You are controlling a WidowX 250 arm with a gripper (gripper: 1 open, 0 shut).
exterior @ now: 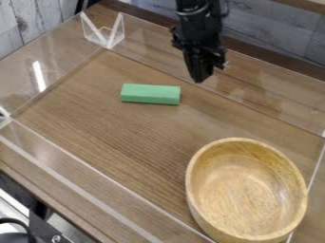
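Observation:
My black gripper (199, 72) hangs at the top centre of the view, behind and above a light green rectangular block (151, 94) that lies flat on the wooden table (114, 142), apart from it. The gripper looks shut, with nothing visible between its small, dark fingers.
A large tan round bowl (245, 190) fills the lower right. A clear angular holder (105, 30) stands at the upper left. The table is bare to the left of the bowl and right of the block.

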